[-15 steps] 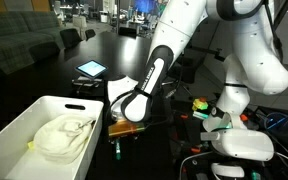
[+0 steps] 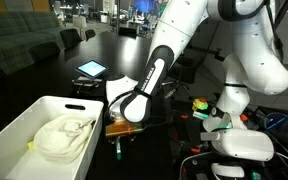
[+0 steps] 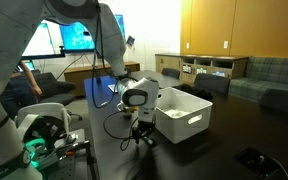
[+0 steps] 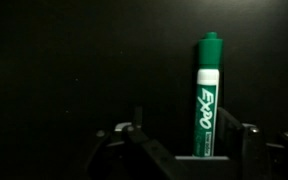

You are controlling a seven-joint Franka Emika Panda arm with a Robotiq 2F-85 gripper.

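Note:
A green and white Expo marker [image 4: 206, 105] stretches lengthwise up the wrist view, its green cap away from me, on a dark table. In exterior view 1 the marker [image 2: 118, 149] appears as a small green strip just below my gripper [image 2: 118, 133]. The wrist view has my gripper at the bottom, fingers apart and open, with the marker's near end between them and nearer the right finger. Whether either finger touches it cannot be told. In exterior view 2 the gripper [image 3: 142, 136] is low over the table.
A white box [image 2: 34, 128] with pale cloth [image 2: 62, 138] inside stands close to the left of the gripper. A tablet-like device [image 2: 91, 69] lies farther back. Open dark table [image 3: 204, 155] extends in front of the box in exterior view 2.

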